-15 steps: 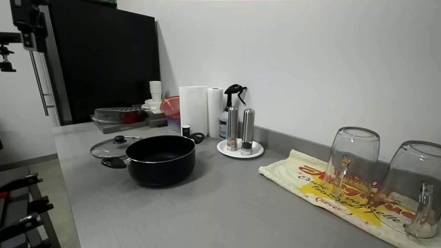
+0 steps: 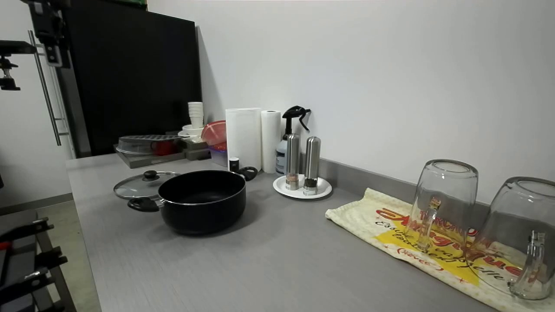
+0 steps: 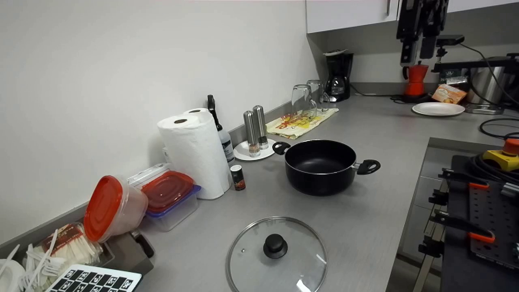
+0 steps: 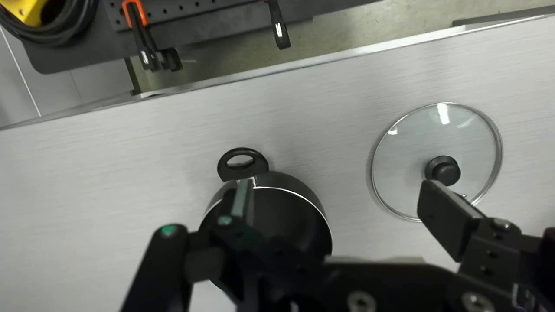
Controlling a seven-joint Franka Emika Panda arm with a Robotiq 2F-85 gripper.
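My gripper (image 3: pixel 416 57) hangs high above the counter, open and with nothing between its fingers; in the wrist view its fingers stand wide apart. Below it a black two-handled pot (image 3: pixel 319 181) stands uncovered, and its inside looks empty in both exterior views. In the wrist view, the gripper's left side covers part of the pot (image 4: pixel 291 223). A glass lid (image 3: pixel 297 258) with a black knob lies flat on the counter, apart from the pot. One finger overlaps the edge of the lid (image 4: pixel 411 156) in the wrist view.
Two steel mills (image 2: pixel 312 164) stand on a white plate (image 2: pixel 326 191) by the wall, beside paper towel rolls (image 2: pixel 243 138) and a spray bottle (image 2: pixel 281 156). Upturned glass mugs (image 2: pixel 448 182) rest on a printed cloth (image 2: pixel 364 223). The counter's front strip is clear.
In exterior view 1 my gripper has shifted a little to the right and slightly down. The pot and the lid have stayed where they were.
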